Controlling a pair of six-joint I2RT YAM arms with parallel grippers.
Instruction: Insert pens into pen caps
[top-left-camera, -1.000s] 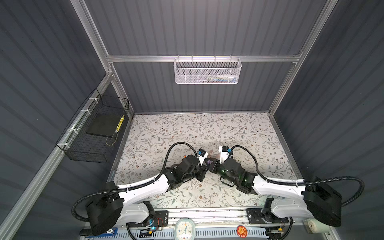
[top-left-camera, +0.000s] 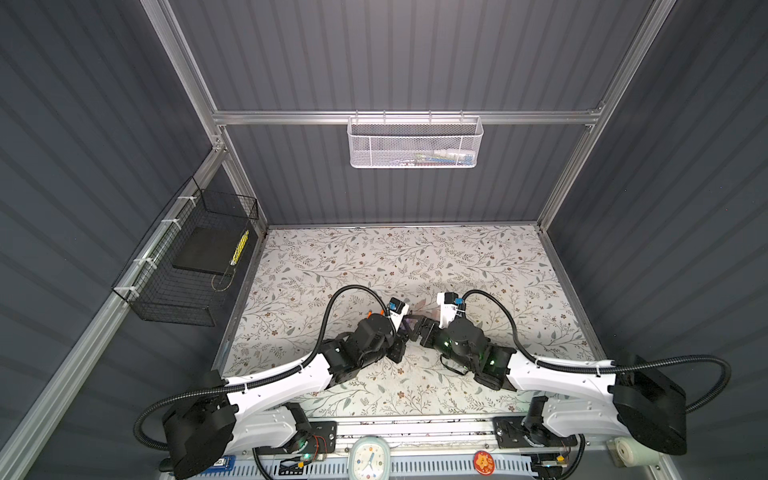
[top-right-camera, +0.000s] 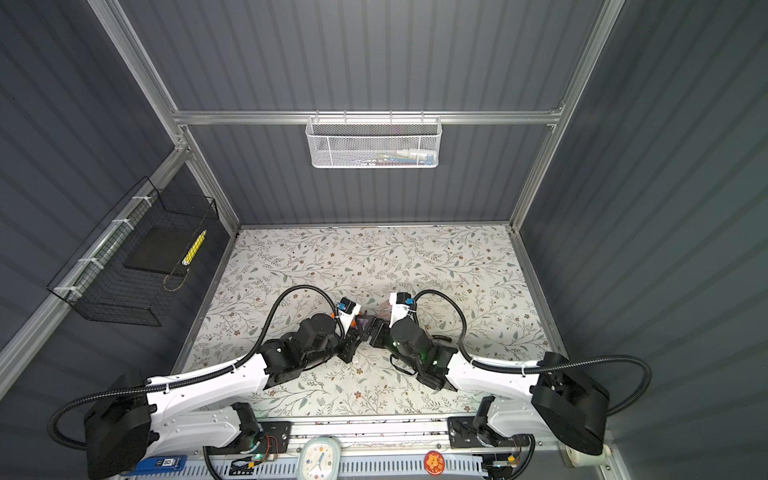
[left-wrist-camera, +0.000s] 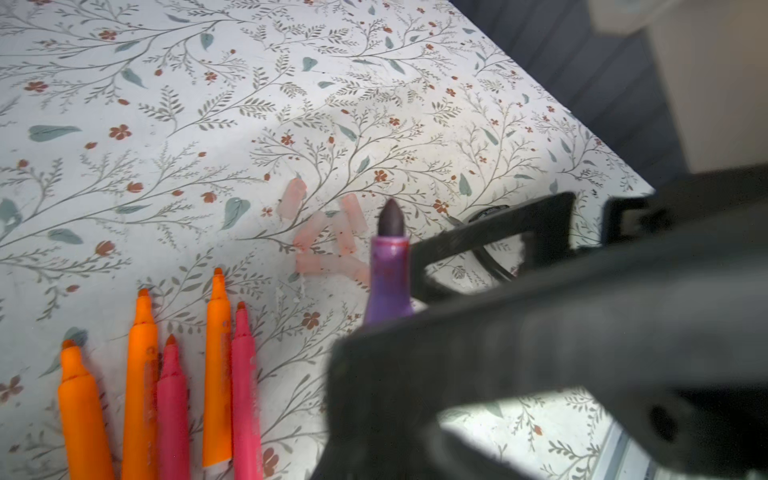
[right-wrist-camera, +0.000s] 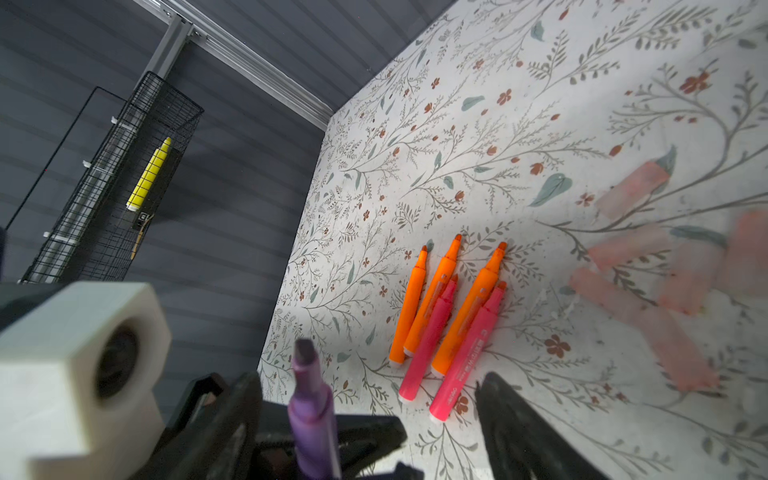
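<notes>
Above the table, a purple pen (left-wrist-camera: 387, 276) stands uncapped with its dark tip upward; my left gripper (top-left-camera: 405, 326) is shut on it. In the right wrist view the purple pen (right-wrist-camera: 313, 424) shows between the blurred fingers of my right gripper, which is open and nearer its left finger. Orange pens (right-wrist-camera: 473, 310) and pink pens (right-wrist-camera: 468, 352) lie side by side on the table, all with bare tips. Several translucent pinkish caps (left-wrist-camera: 324, 232) lie scattered beyond them. The lower part of the held pen is hidden by dark gripper parts.
A white mesh basket (top-left-camera: 360, 152) hangs on the back wall and a black wire basket (top-left-camera: 172, 296) on the left wall. The two grippers are very close together. The table's back half (top-left-camera: 400, 256) is clear.
My left gripper has drawn slightly to the left, leaving a wider gap to the right gripper, which now looks spread open. The right arm has barely moved.
</notes>
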